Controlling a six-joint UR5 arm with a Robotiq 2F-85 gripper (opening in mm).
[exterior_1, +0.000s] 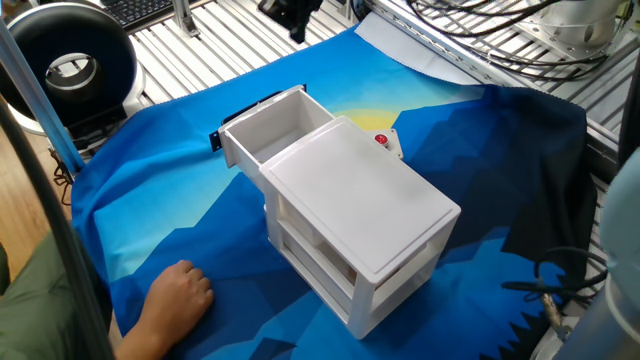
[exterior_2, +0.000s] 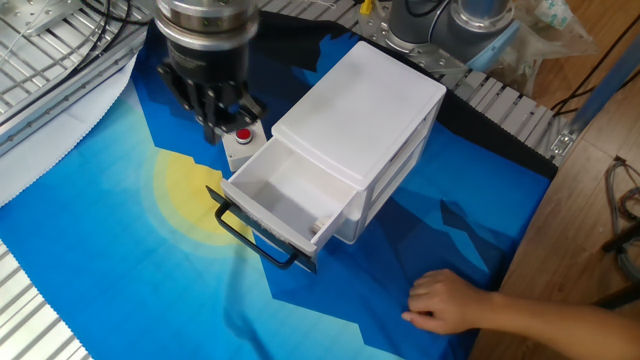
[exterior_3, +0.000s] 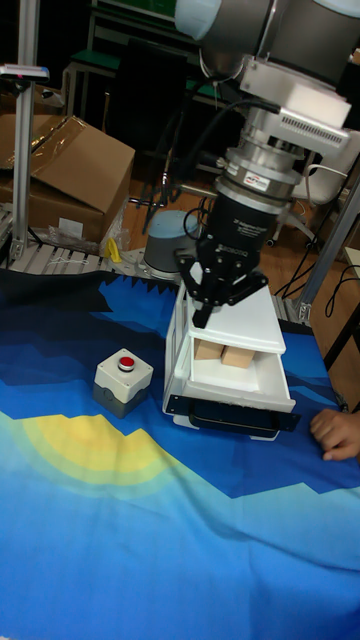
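A white drawer cabinet (exterior_1: 360, 195) stands on the blue patterned cloth. Its upper drawer (exterior_2: 290, 195) is pulled out, with a black handle (exterior_2: 245, 238) across the front. Inside the drawer opening, wooden blocks (exterior_3: 238, 357) show in the third view, towards the back; from the first view they are hidden. My gripper (exterior_3: 202, 314) hangs above the cabinet in that view, its fingers drawn together and nothing seen between them. From the second view the gripper (exterior_2: 222, 128) appears blurred, over the area of the red button box (exterior_2: 243, 145), apart from the drawer.
A person's hand (exterior_1: 180, 305) rests on the cloth beside the cabinet. The box with the red button (exterior_3: 126, 365) sits close to the drawer. Open cloth (exterior_3: 160, 555) lies in front of the handle. Cables (exterior_1: 560, 285) run along the table's side.
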